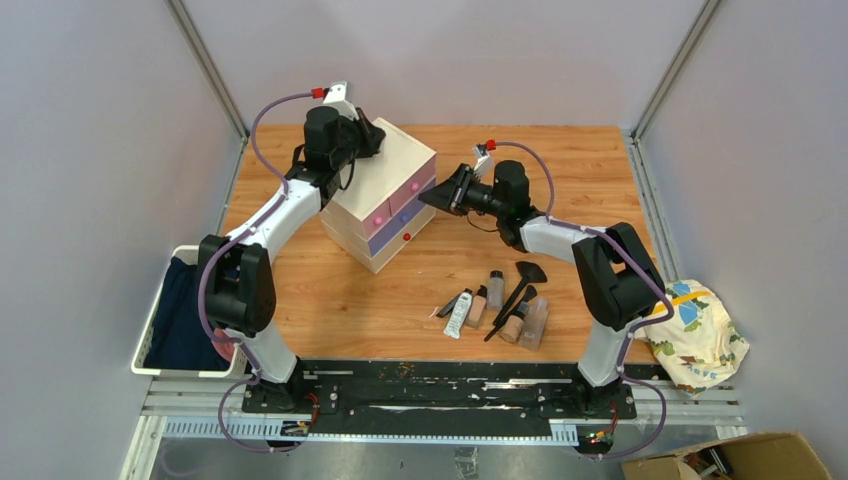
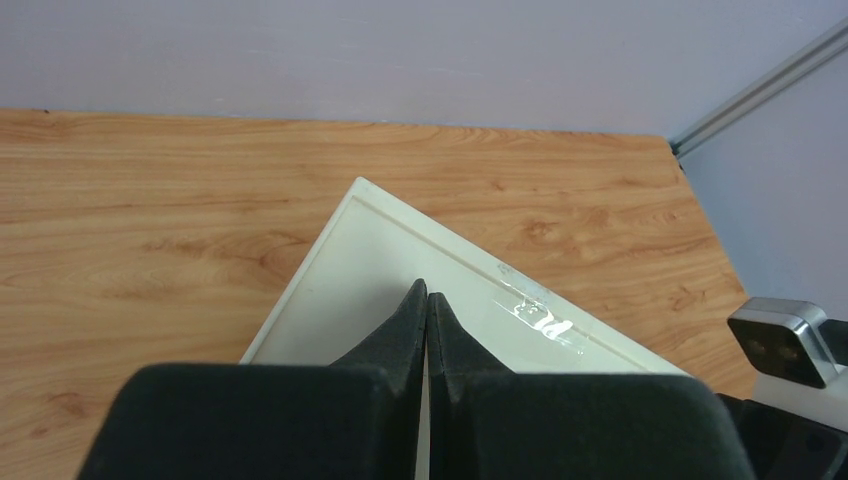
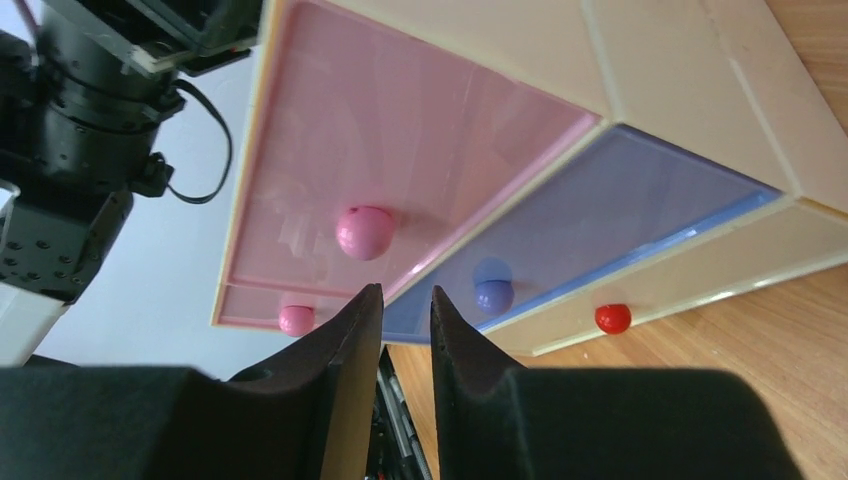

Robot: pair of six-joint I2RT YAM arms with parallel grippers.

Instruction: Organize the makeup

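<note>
The white cabinet (image 1: 395, 155) stands at an angle on the wooden table, its pink, purple-blue and cream drawers looking flush. My left gripper is shut and empty, fingertips over the cabinet's top. Before the drawer fronts is my right gripper, fingers a little apart, nothing between them. In the right wrist view, above its tips, shows the pink knob (image 3: 365, 233) of the nearer pink drawer; a blue knob (image 3: 493, 297) and a red knob (image 3: 613, 319) lie to the right. Makeup lies near the table's front: a white tube (image 1: 457, 314), bottles (image 1: 496, 289) and brushes (image 1: 519, 295).
A white basket (image 1: 140, 340) with dark cloth stands off the table at the left. At the right lies a patterned cloth bag (image 1: 703, 335), and a cardboard box (image 1: 780, 455) is at the lower right corner. Table between cabinet and makeup is clear.
</note>
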